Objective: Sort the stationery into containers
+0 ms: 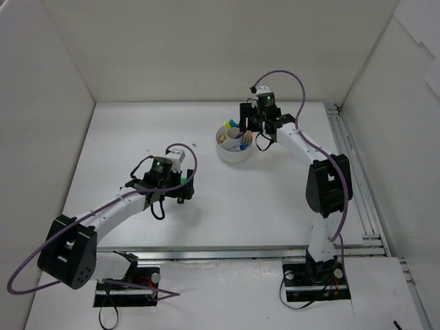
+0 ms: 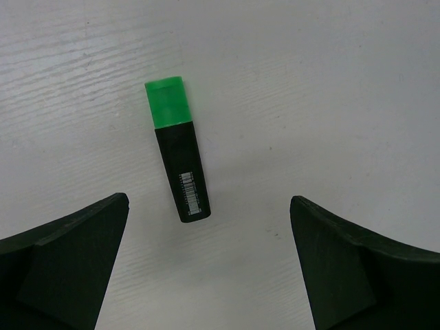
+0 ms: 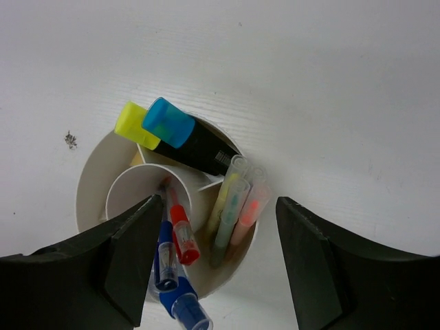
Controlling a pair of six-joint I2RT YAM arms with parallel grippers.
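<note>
A green-capped black highlighter [image 2: 180,148] lies flat on the white table in the left wrist view. My left gripper stands open above it, one finger on either side, touching nothing. At the back of the table a round white divided container [image 1: 234,157] holds stationery. In the right wrist view, a yellow-capped highlighter [image 3: 130,122] and a blue-capped highlighter [image 3: 169,122] rest in one compartment. Red and blue pens [image 3: 184,237] lean out of its inner cup [image 3: 127,180]; several clear-capped pens [image 3: 234,206] stand to the right. Over the container, my right gripper is open, holding nothing visible.
Bare white table [image 1: 227,213] stretches between the two arms and along the front. Walls [image 1: 220,55] close off the back and sides. A small dark mark [image 3: 71,140] shows on the table near the container.
</note>
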